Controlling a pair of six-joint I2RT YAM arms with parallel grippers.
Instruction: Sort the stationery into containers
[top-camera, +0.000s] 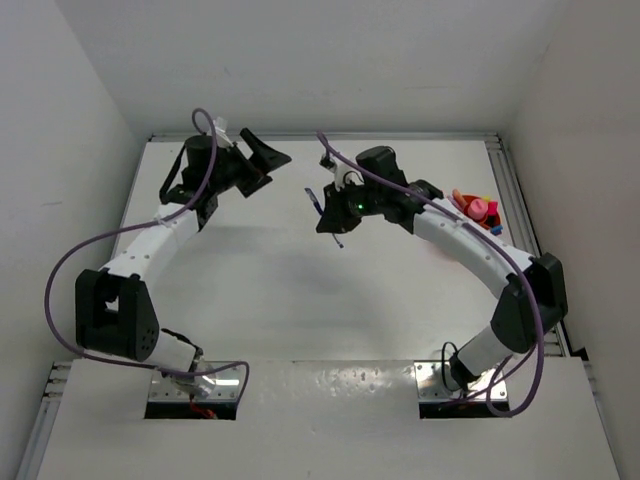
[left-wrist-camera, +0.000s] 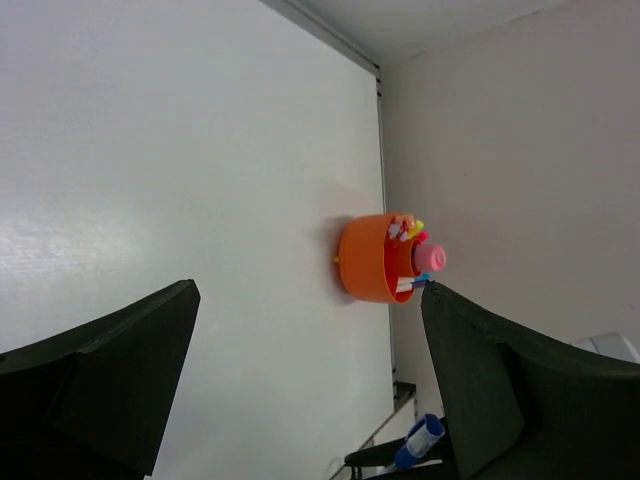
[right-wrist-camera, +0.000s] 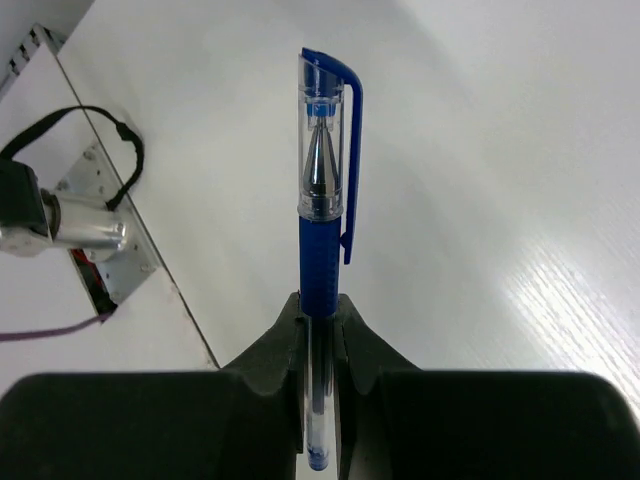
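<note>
My right gripper is shut on a blue gel pen, held upright in the right wrist view with its clipped cap at the top. In the top view the pen slants over the middle of the table. My left gripper stands open at the upper left, apart from the pen, with nothing between its fingers. The orange container, holding several mixed stationery items and a pink item, sits at the table's right edge, partly behind the right arm in the top view.
The white tabletop is clear apart from the container. Walls and a metal rail border it at the back and right.
</note>
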